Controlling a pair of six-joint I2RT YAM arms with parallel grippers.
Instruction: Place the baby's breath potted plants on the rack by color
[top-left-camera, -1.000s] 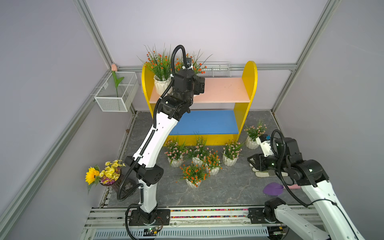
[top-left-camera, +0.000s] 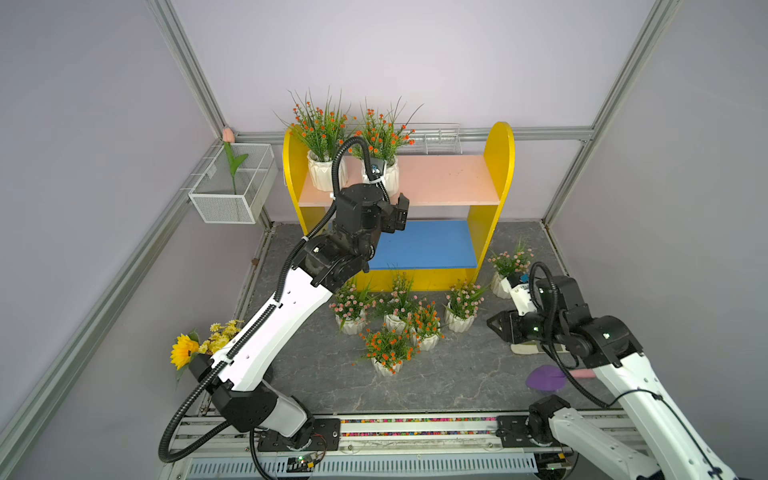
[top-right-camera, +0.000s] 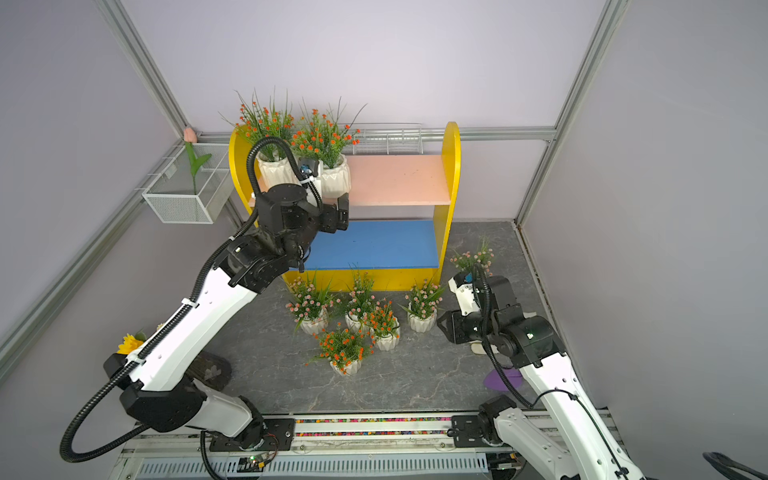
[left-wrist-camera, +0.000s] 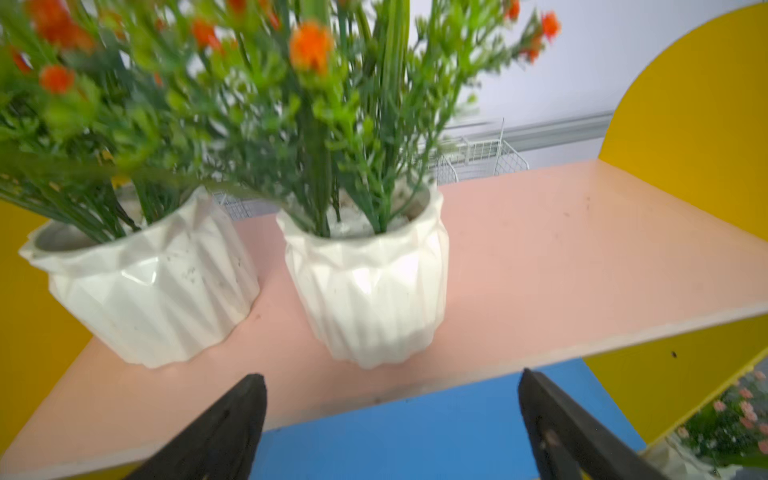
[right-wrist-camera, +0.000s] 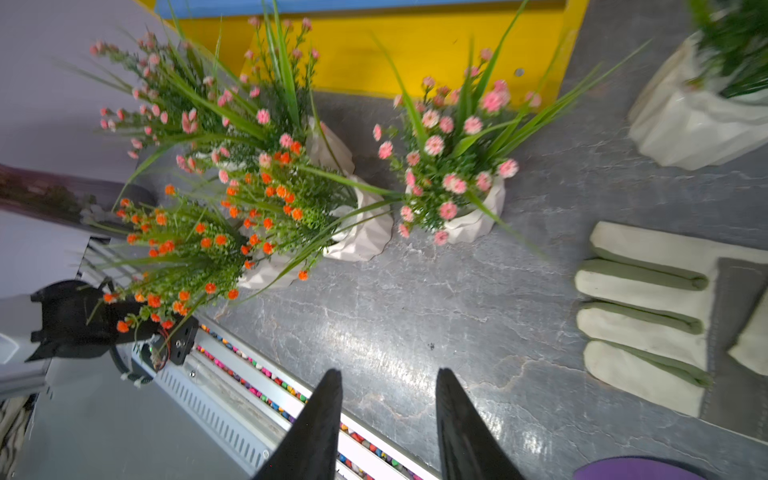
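Observation:
On the rack's pink upper shelf (left-wrist-camera: 544, 248) two orange-flowered pots stand upright: one at the left end (left-wrist-camera: 160, 280), the other just right of it (left-wrist-camera: 372, 280). My left gripper is open in front of the shelf edge, clear of the right-hand pot. The blue lower shelf (top-left-camera: 428, 244) shows bare. On the floor before the rack are two orange plants (top-left-camera: 388, 348) (top-left-camera: 425, 324) and pink ones (top-left-camera: 350, 308) (top-left-camera: 396, 308) (top-left-camera: 461, 304). Another pink plant (top-left-camera: 504, 280) stands right of the rack. My right gripper is open and empty above bare floor.
A glove (right-wrist-camera: 648, 320) and a purple-bladed tool (right-wrist-camera: 632, 470) lie at the right under my right arm. A white wire basket (top-left-camera: 232, 184) hangs on the left wall. Yellow flowers (top-left-camera: 220, 336) stand at the left, partly behind my left arm.
My left gripper has drawn back and down from the right-hand orange pot on the upper shelf, which stays standing there. The right arm has shifted slightly left.

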